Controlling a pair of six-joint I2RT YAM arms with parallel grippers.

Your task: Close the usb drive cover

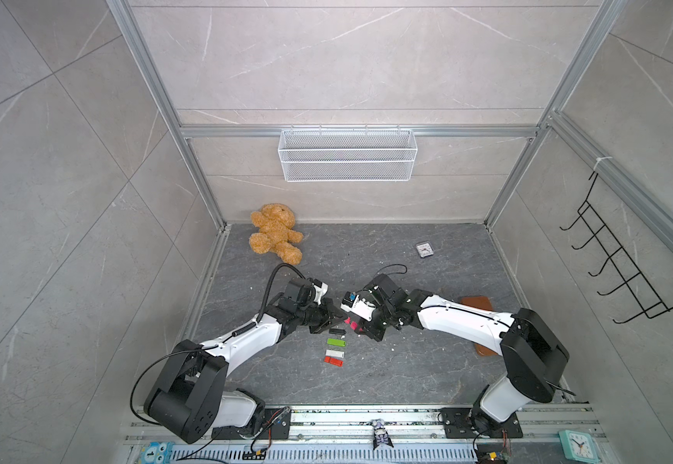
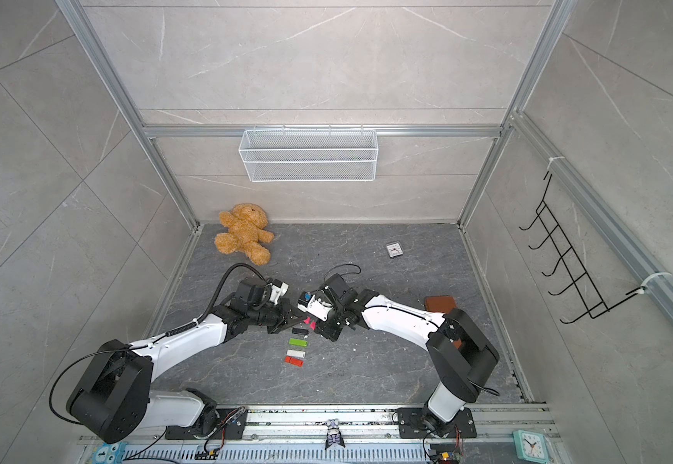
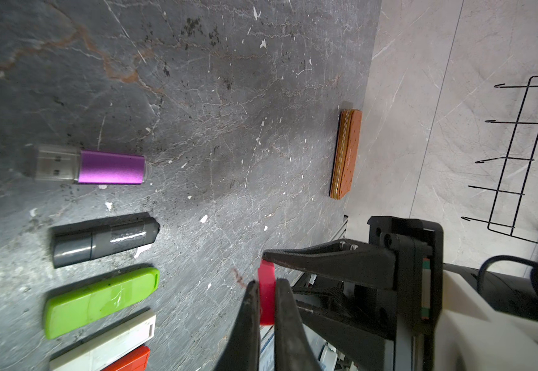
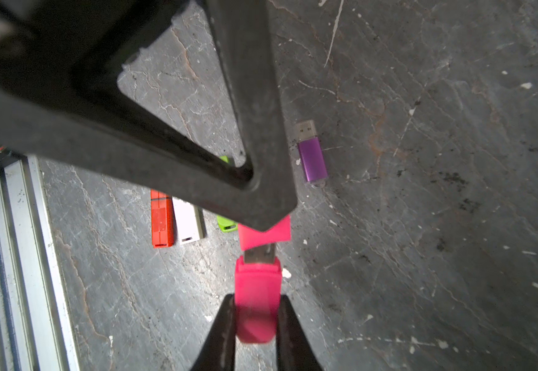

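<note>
In the right wrist view, the pink USB drive (image 4: 258, 309) is held between the fingers of my right gripper. Its metal plug (image 4: 260, 254) shows as a short strip between the drive body and the pink cover (image 4: 265, 234), so a gap separates them. A dark finger of my left gripper lies across the far part of that cover. Pink also shows between the tips of my left gripper in the left wrist view, where it is shut on the cover. There, a right-gripper finger (image 3: 324, 256) reaches in close to the pink piece.
On the table lie a purple drive (image 3: 112, 167), a black one (image 3: 105, 240), a green one (image 3: 100, 301), a white one (image 3: 105, 346) and a red one (image 4: 161, 219). A brown wallet (image 3: 345, 154) and a teddy bear (image 1: 276, 232) are farther off.
</note>
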